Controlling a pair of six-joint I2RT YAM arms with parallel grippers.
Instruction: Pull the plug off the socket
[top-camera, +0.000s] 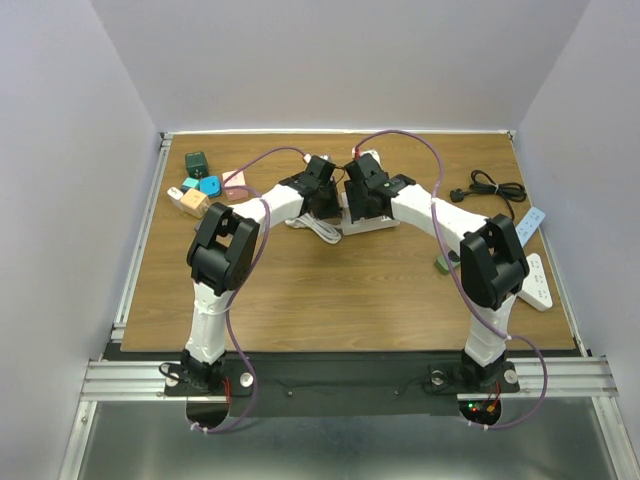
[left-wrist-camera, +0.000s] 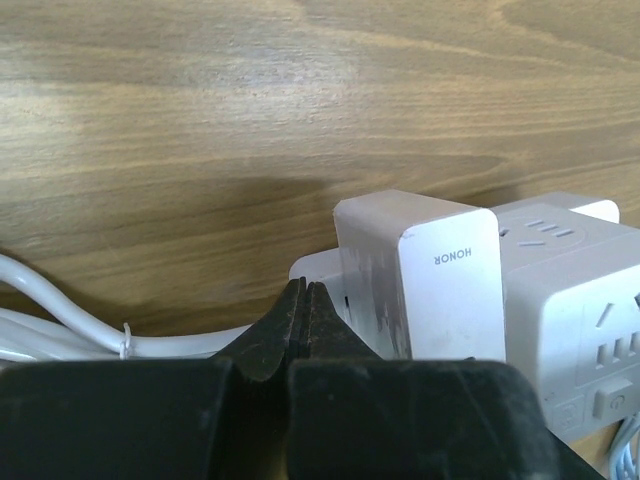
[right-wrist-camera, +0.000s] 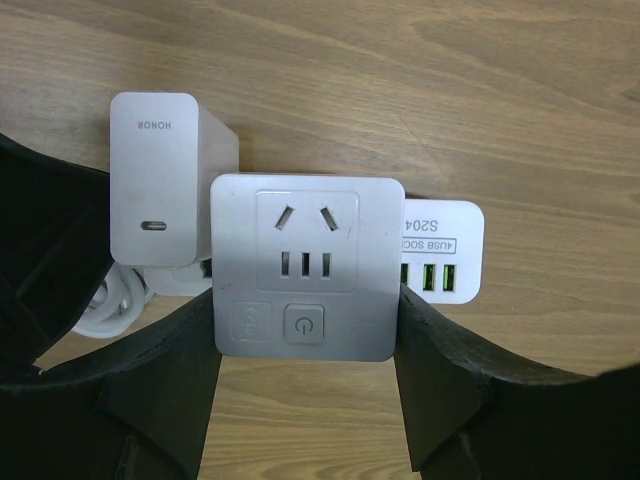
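Note:
In the right wrist view a white cube socket (right-wrist-camera: 307, 267) with slots and a power button sits between the fingers of my right gripper, which is shut on it. Just left of it stands the white HONOR charger plug (right-wrist-camera: 155, 180). Beneath both runs a white power strip (right-wrist-camera: 445, 250) marked S204 with USB ports. My left gripper is shut, with nothing visible between its tips, close to the near side of the charger plug (left-wrist-camera: 450, 285). Whether those tips touch the plug or strip is unclear. From above, both grippers largely hide the plug and socket.
A bundled white cable (top-camera: 318, 226) lies below the left gripper. Several small blocks, including an orange one (top-camera: 194, 202), lie at far left. A black coiled cord (top-camera: 490, 187) and white strips (top-camera: 535, 284) lie at right. The front of the table is clear.

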